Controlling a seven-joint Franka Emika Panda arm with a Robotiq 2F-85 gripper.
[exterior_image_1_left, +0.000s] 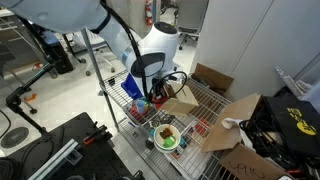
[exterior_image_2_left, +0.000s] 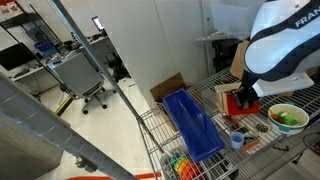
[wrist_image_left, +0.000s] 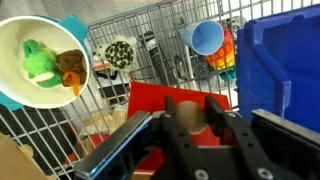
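Observation:
In the wrist view my gripper is shut on a round-ended brown object, seen end-on between the dark fingers. Directly below it is a flat red thing, partly covered by the fingers; whether the two are joined I cannot tell. The second exterior view shows the red thing under the gripper, over a wire rack. From the first exterior view the gripper is just left of an open cardboard box, its fingertips mostly hidden.
A white bowl with toys stands on the wire rack, near a blue cup. Along the other side lies a blue bin. Several cardboard boxes and a black box fill the right side in the first exterior view.

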